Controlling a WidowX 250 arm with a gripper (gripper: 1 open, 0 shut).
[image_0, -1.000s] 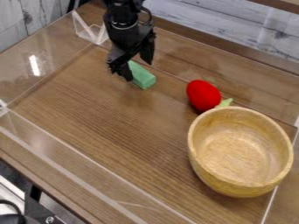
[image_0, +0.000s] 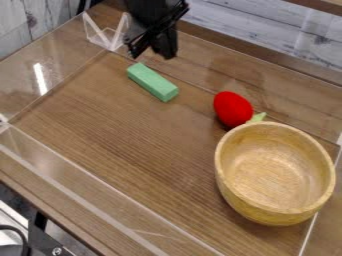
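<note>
A green block (image_0: 152, 82) lies flat on the wooden table, left of centre toward the back. My black gripper (image_0: 150, 42) is raised above and behind it at the top of the view, apart from the block; I cannot tell how far its fingers stand apart. A red object (image_0: 231, 108) with a green tip lies to the right. A large yellow bowl (image_0: 274, 212) stands at the lower right.
The front left and middle of the wooden table (image_0: 107, 160) are clear. A clear plastic piece shows at the top left, behind the arm. Dark cables lie at the lower left edge.
My gripper has moved up and back, away from the green block, which now shows uncovered in about the same place.
</note>
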